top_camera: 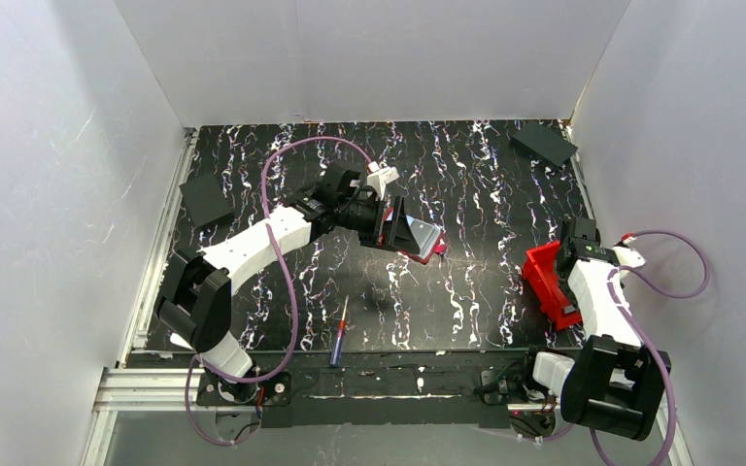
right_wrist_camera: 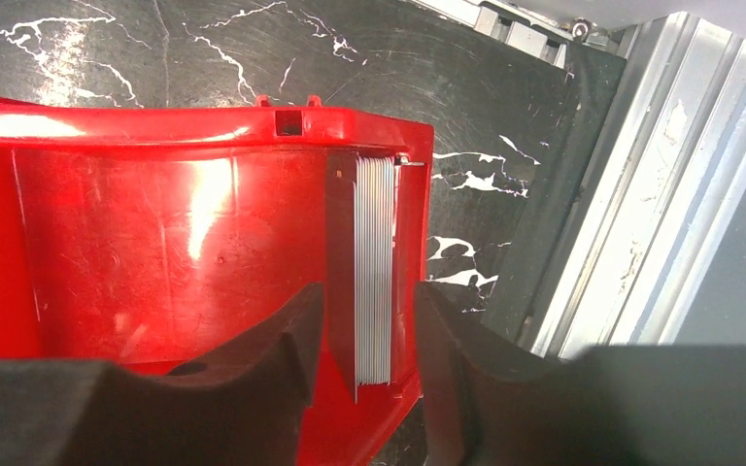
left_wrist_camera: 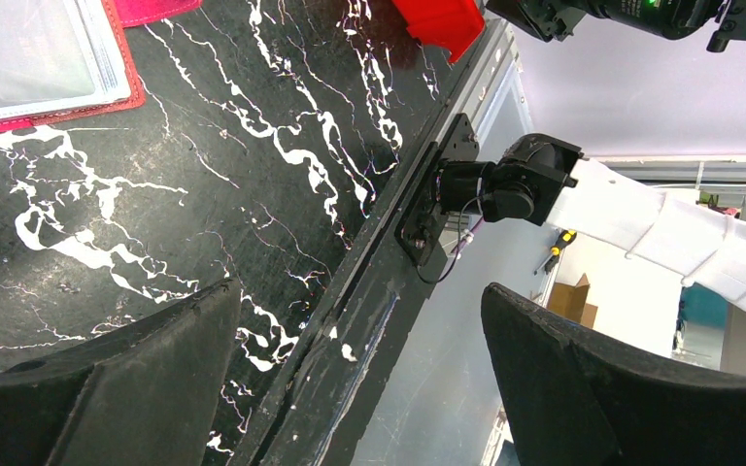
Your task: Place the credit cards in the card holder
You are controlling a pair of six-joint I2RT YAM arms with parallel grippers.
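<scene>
The card holder (top_camera: pixel 426 239), a red booklet with clear sleeves, lies open on the table; the left wrist view catches the card holder's corner (left_wrist_camera: pixel 34 58) at upper left. Over its left part in the top view hovers my left gripper (top_camera: pixel 398 226), open and empty. A row of credit cards (right_wrist_camera: pixel 374 209) stands on edge at one end of the red bin (right_wrist_camera: pixel 155 126). My right gripper is part open, one fingertip (right_wrist_camera: pixel 309 306) to each side of the row. Gaps show between the fingers and the cards.
A screwdriver (top_camera: pixel 339 335) lies near the table's front edge. Dark flat blocks sit at the back right (top_camera: pixel 544 144) and far left (top_camera: pixel 206 200). The bin stands close to the right table edge; the table between it and the holder is clear.
</scene>
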